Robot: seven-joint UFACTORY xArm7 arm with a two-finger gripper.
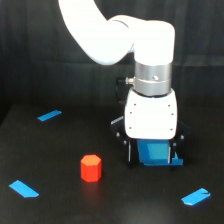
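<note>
My gripper points down at the right of the middle, low over the dark table. Its fingers stand apart, one at each side of a blue block. The white hand covers the block's upper part, and whether the fingers touch it cannot be made out. To the left, apart from the gripper, a red block with a six-sided top stands on the table.
Flat blue strips lie on the table: one at the back left, one at the front left and one at the front right. Bare dark table surrounds the red block. A dark curtain hangs behind.
</note>
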